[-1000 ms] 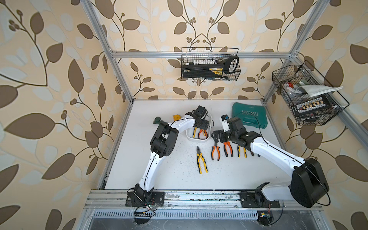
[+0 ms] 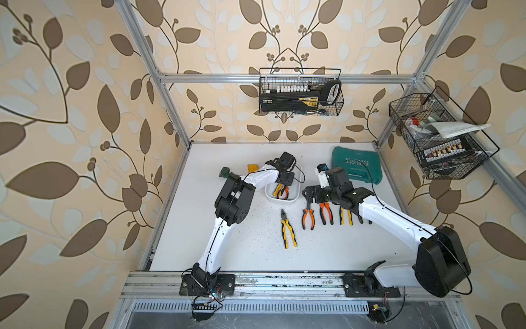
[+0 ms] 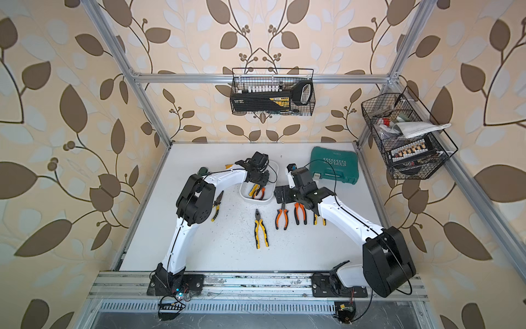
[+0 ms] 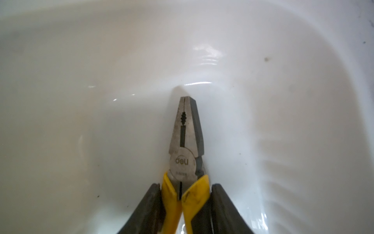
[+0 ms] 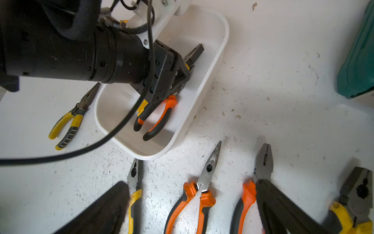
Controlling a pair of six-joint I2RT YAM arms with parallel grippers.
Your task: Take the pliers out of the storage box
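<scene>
The white storage box [image 5: 171,150] stands on the table with yellow-handled pliers [image 4: 182,159] lying in it, flat near the bottom. My left gripper reaches down into the box, shut on these pliers, its dark fingers [image 4: 147,204] pressing both handles just behind the joint. Orange-handled pliers [image 5: 160,119] lie in the box too, their handles showing beside the left gripper; their head is hidden under it. Outside, to the right of the box, my right gripper stays open above the table, nothing between its fingers.
Yellow pliers [image 2: 286,227] lie in front of the box, and orange pliers [image 2: 308,218] with several others sit in a row to the right. Another yellow pair [image 5: 74,117] is left of the box. A green case [image 2: 357,164] occupies the back right. The front left table is clear.
The left gripper has shut, and the handles of the pliers in the box have drawn closer together under it, the orange ones shifting left. My right arm has not moved.
</scene>
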